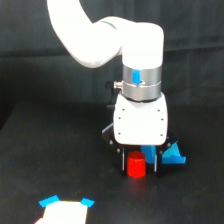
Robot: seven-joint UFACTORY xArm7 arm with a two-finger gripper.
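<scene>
A small red block (136,164) is low in the middle of the camera view, between the fingers of my white gripper (140,168), which points down. The left finger is close against the block's side. To the right of the block a gap shows before the right finger, so the fingers look open around it. Whether the block rests on the dark table or hangs just above it is hard to tell. Just behind and to the right is a blue patch (173,155), partly hidden by the gripper.
At the lower left front lies a white piece (65,213) with blue tape (87,202) at its corners. The dark table (50,140) is bare on the left and far right. A dark curtain hangs behind.
</scene>
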